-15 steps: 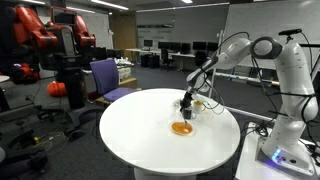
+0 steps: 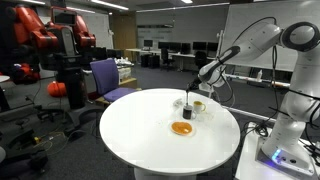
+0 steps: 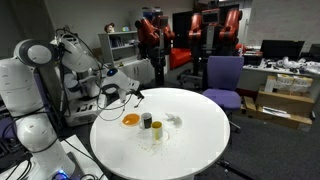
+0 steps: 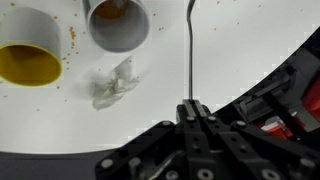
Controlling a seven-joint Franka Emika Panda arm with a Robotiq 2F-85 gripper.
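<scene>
My dark gripper enters from the bottom of the wrist view with its fingers together. From between the fingertips a thin grey stick [image 4: 191, 50] runs up and out of the frame, so its far end is hidden there. A grey mug [image 2: 187, 114] with something brown inside stands on the white table; in the wrist view this mug [image 4: 118, 25] is at the top, left of the stick. Beside it is a mug with a yellow inside [image 4: 30, 65]. In exterior view 1 my gripper [image 2: 189, 85] hangs above and behind the mugs.
An orange plate [image 2: 181, 128] lies in front of the mugs. A crumpled, whitish see-through scrap [image 4: 115, 84] and small brown crumbs lie near the mugs. Much of the round white table [image 3: 200, 145] is bare. A purple chair [image 3: 223, 80] stands beyond its edge.
My arm has risen in exterior view 1, up away from the orange plate. The mugs and orange plate look unmoved.
</scene>
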